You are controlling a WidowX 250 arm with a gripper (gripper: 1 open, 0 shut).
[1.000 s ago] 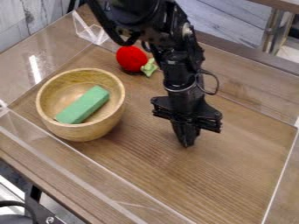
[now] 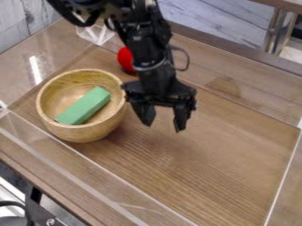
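My gripper [image 2: 161, 118] hangs over the middle of the wooden table [image 2: 224, 177], open, its dark fingers pointing down just right of a wooden bowl [image 2: 97, 132]. A green block [image 2: 83, 108] lies in the bowl. A red round object [image 2: 125, 60] sits behind the arm at the back, partly hidden by it.
The right half and front of the table are clear. A white object [image 2: 94, 31] is at the back left, and the table's edges show at top right and bottom left.
The arm has moved left, toward the bowl, and now covers more of the red object. The bowl and green block look unchanged.
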